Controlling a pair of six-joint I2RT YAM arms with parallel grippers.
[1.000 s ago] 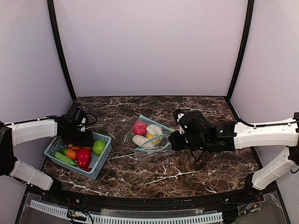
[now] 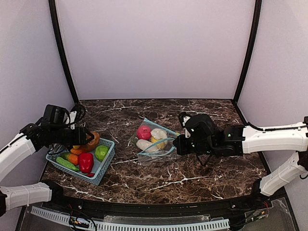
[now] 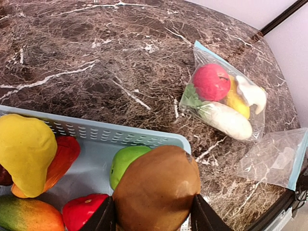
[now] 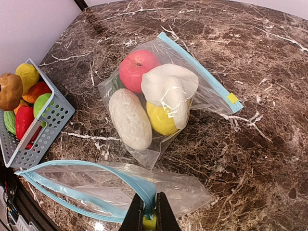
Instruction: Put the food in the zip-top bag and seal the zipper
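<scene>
A brown rounded food piece (image 3: 156,187) is raised over the blue basket (image 3: 91,127), with my left gripper shut on it. The piece covers part of the basket's contents in the left wrist view. Toward the front of the table, an empty clear zip bag (image 4: 86,185) has its blue-edged mouth spread apart. My right gripper is shut on one end of that mouth, by the yellow slider (image 4: 150,223). Behind it lies another zip bag (image 4: 207,98), its blue zipper edge lying flat, holding a red fruit (image 4: 138,70), a white mushroom (image 4: 168,84) and other pieces.
The basket stands at the table's left side with a red pepper (image 2: 86,162), a green apple (image 2: 101,153), a cucumber (image 2: 67,163) and other food. Bare marble (image 2: 125,115) shows behind and between basket and bags.
My left gripper has risen out of the basket and shifted slightly left, bringing the brown piece up with it. The right arm and both bags look unchanged.
</scene>
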